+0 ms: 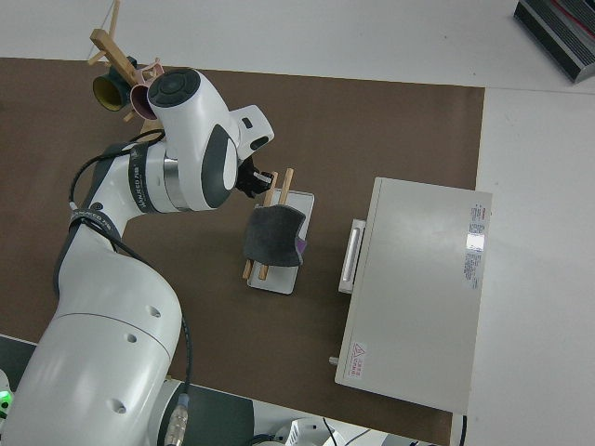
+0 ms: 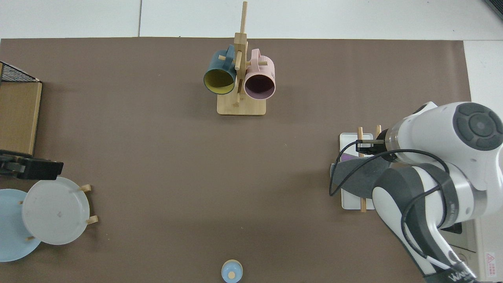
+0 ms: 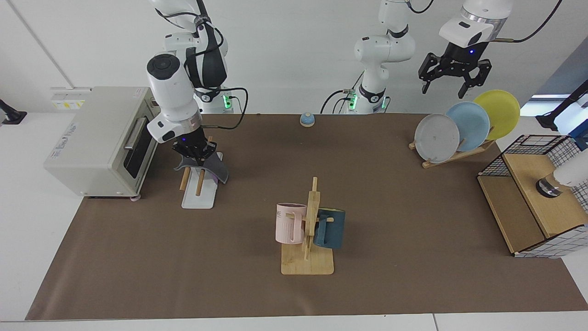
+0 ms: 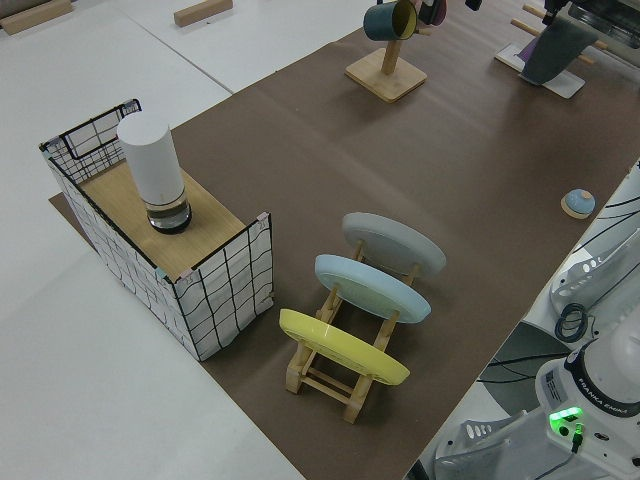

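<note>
One arm's black gripper is at a small white rack with wooden pegs, over which a dark grey cloth is draped, with a bit of purple beneath. Whether that gripper holds the cloth is hidden by the arm in the top view and unclear elsewhere. The other black gripper is raised above the plate rack, with its fingers spread apart and nothing visible between them.
A mug tree holds teal and pink mugs. Plates stand in a wooden rack beside a wire-and-wood shelf. A toaster oven borders the cloth rack. A small blue object lies alone. The mat's middle is clear.
</note>
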